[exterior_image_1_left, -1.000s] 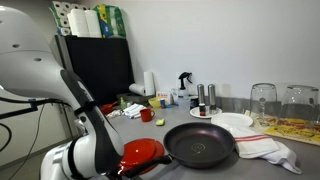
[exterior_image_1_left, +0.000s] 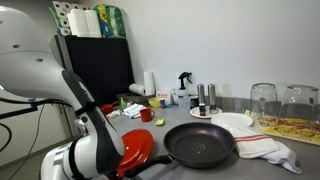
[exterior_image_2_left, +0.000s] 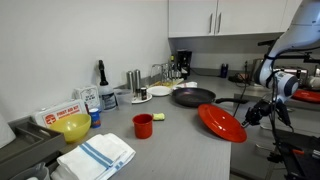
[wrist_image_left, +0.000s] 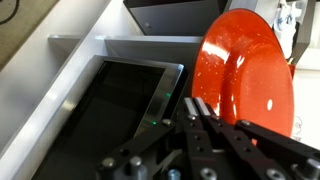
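Observation:
A round red plate (exterior_image_2_left: 222, 122) lies tilted at the counter's edge, partly overhanging it. In the wrist view the red plate (wrist_image_left: 243, 70) fills the upper right, its lower part hidden behind my gripper. My gripper is shut right at the plate's near side; whether a bit of rim is between the fingers cannot be made out. From the other side, the plate (exterior_image_1_left: 136, 150) shows beside my arm, which hides the fingers. My gripper (exterior_image_2_left: 246, 120) is close to the plate's right side in the second exterior view.
A black frying pan (exterior_image_1_left: 198, 145) sits on the counter, its handle reaching toward the plate. A red mug (exterior_image_2_left: 143, 126), a yellow bowl (exterior_image_2_left: 73, 126) and a folded towel (exterior_image_2_left: 97, 157) stand farther along. Below the edge is an open drawer (wrist_image_left: 60, 98) with a dark panel.
The red plate has tipped from lying nearly flat to a steeper tilt and shifted toward the arm. The pan and other items have stayed put.

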